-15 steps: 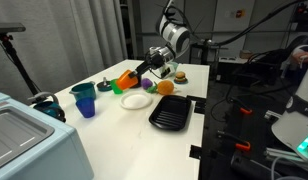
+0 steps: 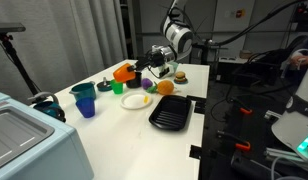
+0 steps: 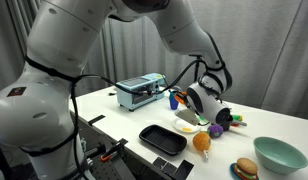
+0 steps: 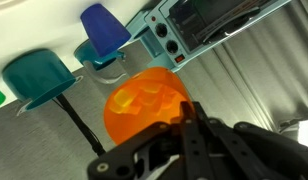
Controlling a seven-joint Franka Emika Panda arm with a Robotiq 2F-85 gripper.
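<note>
An orange cup (image 4: 144, 92) fills the middle of the wrist view, and my gripper is shut on it. In exterior view 1 the orange cup (image 2: 124, 72) hangs above the far part of the white table, with my gripper (image 2: 139, 69) at its right side. The arm hides most of the cup in exterior view 2. Below and left of it stand a blue cup (image 2: 85, 105) and a teal pot (image 2: 82, 90). A green cup (image 2: 117, 87) is just beneath the held cup.
A white plate (image 2: 136, 101) and a black tray (image 2: 171, 113) lie nearer the front. An orange fruit-like object (image 3: 201, 142), a burger (image 3: 244, 168) and a green bowl (image 3: 280, 154) are on the other side. A toaster oven (image 2: 34, 142) occupies one end. Bare tabletop lies in front of the plate.
The orange cup has risen a little in my gripper and now looks less steeply tilted. Objects on the table have not visibly moved.
</note>
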